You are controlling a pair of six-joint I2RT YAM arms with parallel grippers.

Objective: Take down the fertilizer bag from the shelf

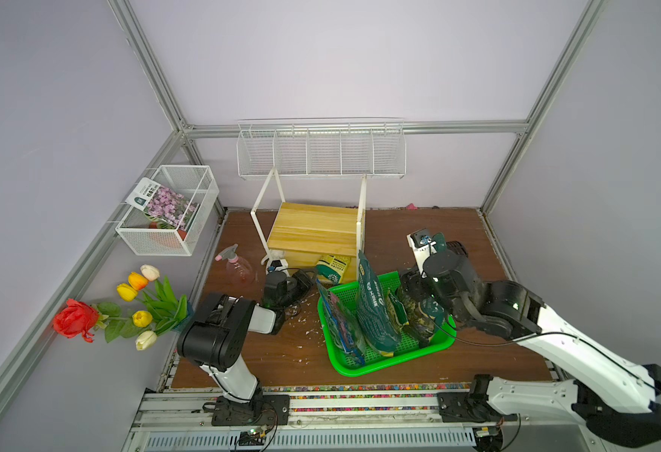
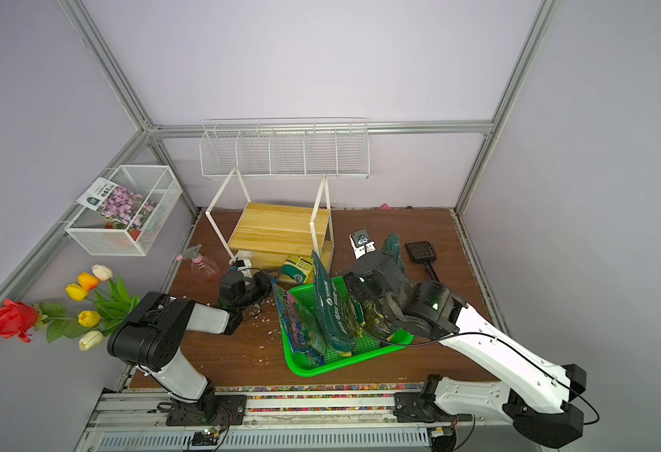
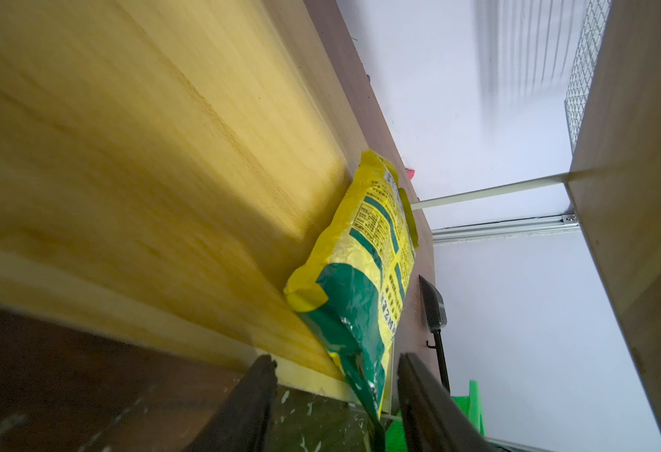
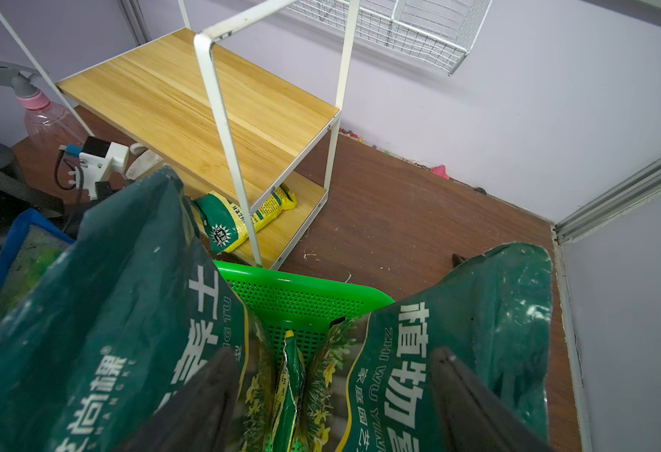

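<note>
The yellow-green fertilizer bag [image 3: 364, 263] leans on the lower board of the wooden shelf [image 1: 315, 226], its green end sticking out past the front edge. My left gripper is in front of that edge, fingers apart; the bag's lower corner shows between them, nearer the right finger [image 3: 421, 399]. Contact cannot be made out. Over the green basket [image 1: 353, 369], my right gripper stands open. Its fingers [image 4: 458, 384] are blurred against large dark green bags, with a gap and a slim packet between.
Within the basket stand a blue-edged bag [image 1: 341, 324], a tall green bag [image 1: 375, 312] and others. A pink spray bottle [image 1: 237, 267] is left of the shelf, a black shovel [image 2: 422, 254] at the right. On the table behind the basket's right side lies the black shovel.
</note>
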